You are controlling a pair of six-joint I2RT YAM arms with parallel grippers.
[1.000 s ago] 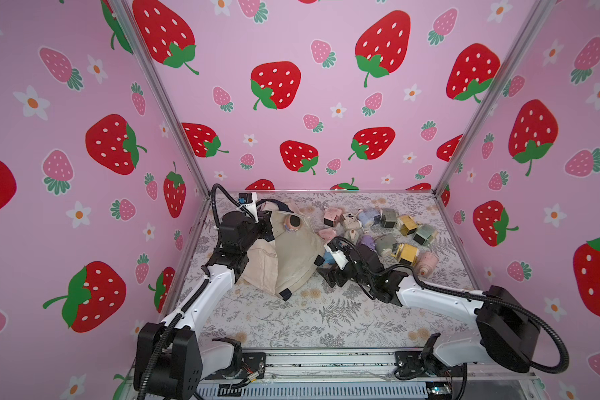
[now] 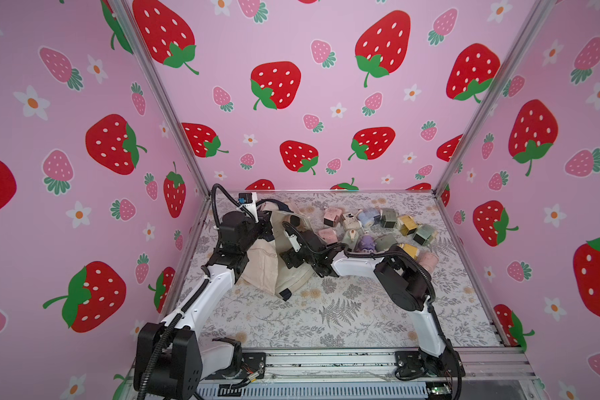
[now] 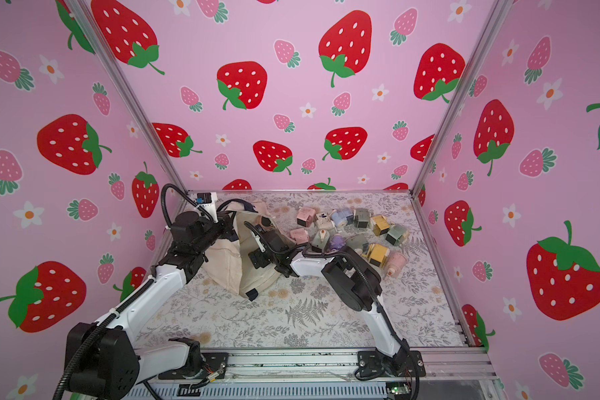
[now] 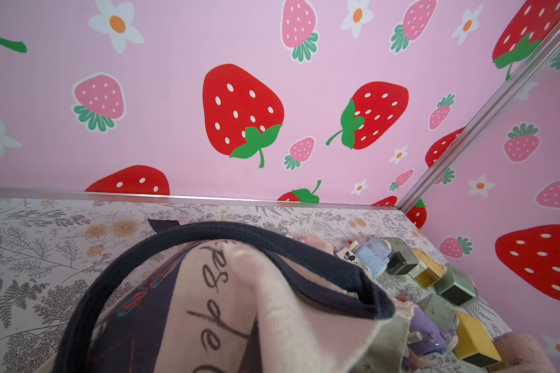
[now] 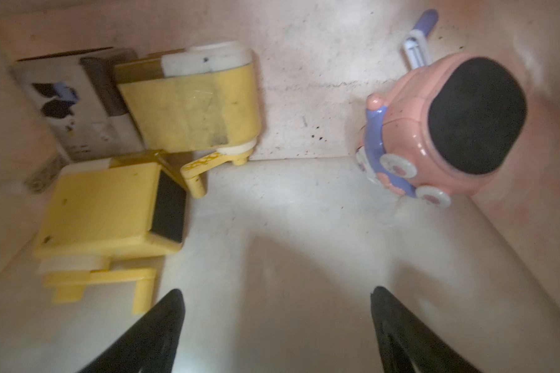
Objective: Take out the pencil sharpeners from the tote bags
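The open cream tote bag point(image 2: 261, 266) lies on the left of the table. My left gripper point(image 2: 263, 226) is shut at its upper edge; what is between its fingers is hidden. My right gripper is inside the bag, fingers apart with nothing between them. In the right wrist view, a yellow sharpener point(image 5: 102, 214) lies at lower left, with another yellow sharpener point(image 5: 189, 105) and a grey one point(image 5: 74, 99) behind it, and a pink sharpener point(image 5: 448, 130) lies at right.
Many other sharpeners, among them a yellow one point(image 3: 380, 224) and a green one point(image 3: 396, 234), crowd the table's right half. The front of the patterned table point(image 2: 353, 320) is clear.
My right gripper has moved leftward from beside the sharpeners on the table into the tote bag. My left arm and the bag's upper edge look unchanged.
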